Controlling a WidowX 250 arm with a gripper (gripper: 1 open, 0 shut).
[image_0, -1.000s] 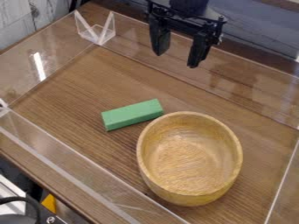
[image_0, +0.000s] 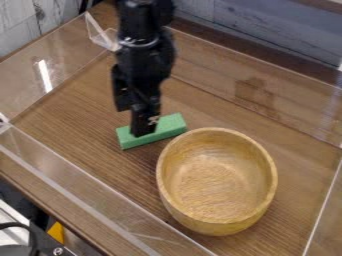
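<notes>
A green rectangular block (image_0: 156, 130) lies on the wooden surface left of a yellow bowl (image_0: 217, 182). My black gripper (image_0: 140, 112) hangs just above the block's left part, its two dark fingers apart and pointing down, open. The arm reaches in from the top of the view and hides some of the surface behind it.
The empty bowl takes up the lower middle right. Clear side walls edge the wooden surface, with a transparent piece at the upper left. The right and back of the surface are free. A black cable shows at the bottom left.
My gripper has come forward, down and to the left from the back of the surface to just over the green block. The block and bowl have not moved.
</notes>
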